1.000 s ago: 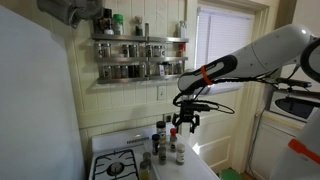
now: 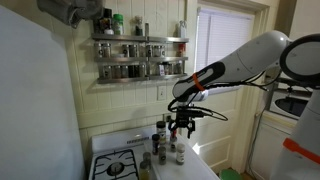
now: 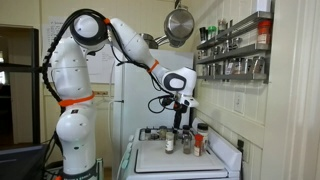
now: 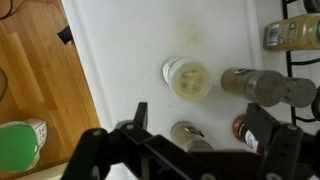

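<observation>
My gripper hangs above the white counter point(image 4: 130, 60), fingers apart and nothing between its fingers. Seen from above in the wrist view, a jar with a pale, whitish lid point(image 4: 187, 78) stands by itself just beyond the fingertips. In exterior view 1 this jar point(image 2: 180, 153) is on the counter below the gripper point(image 2: 182, 130). Several jars with grey lids point(image 4: 252, 85) are grouped to its right, and another metal-topped jar point(image 4: 186, 133) lies partly behind my fingers. A red-rimmed jar point(image 4: 243, 130) is half hidden by the right finger.
A stove point(image 2: 115, 166) adjoins the counter on the left in exterior view 1. Wall shelves point(image 2: 140, 39) full of jars hang above. In the wrist view, a green bin point(image 4: 20, 145) is on the wooden floor past the counter edge. Clear counter lies left of the lone jar.
Over the last second my gripper has come down slightly toward the jars, still open. The jars stay where they were.
</observation>
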